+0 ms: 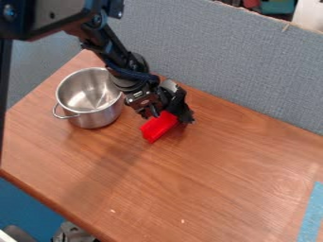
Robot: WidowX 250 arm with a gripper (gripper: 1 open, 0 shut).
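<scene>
The black arm reaches down from the top left, and its gripper [169,111] is low over the wooden table, open around the upper end of a bright red object [159,127]. The gripper's fingers partly cover that object, so whether they touch it is unclear. To the left stands a shiny steel pot [89,98] with side handles, upright on the table.
The wooden table [228,189] is clear to the right and in front. A grey padded panel [240,71] runs along the back. A light blue strip [311,211] lies at the right edge, and grey hardware shows at the bottom left.
</scene>
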